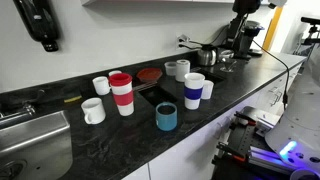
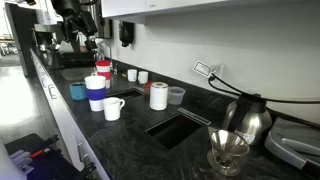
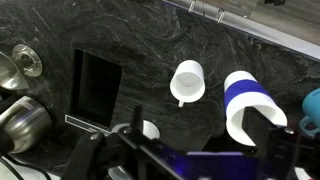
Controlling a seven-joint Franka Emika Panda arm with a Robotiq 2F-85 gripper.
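Observation:
A white cup with a blue band [image 1: 193,92] stands upright near the counter's front edge, a white mug [image 2: 114,108] close beside it. Nearby is a teal mug [image 1: 166,118], and a taller white cup with red bands [image 1: 122,95] stands behind it. My gripper hangs high above the counter, its fingers open and empty. Looking down in the wrist view, the white mug [image 3: 188,82] lies ahead of the fingers' gap and the blue-banded cup [image 3: 243,92] to its right. The teal mug [image 3: 312,104] is cut off at the right edge.
More white mugs [image 1: 94,111] stand by the sink [image 1: 35,145]. A red plate [image 1: 149,74], a white canister [image 2: 158,96] and a clear tub [image 2: 176,96] sit towards the wall. A steel kettle [image 2: 247,118] and metal dripper [image 2: 227,152] occupy the other end. Bare dark counter [image 2: 135,138] lies between.

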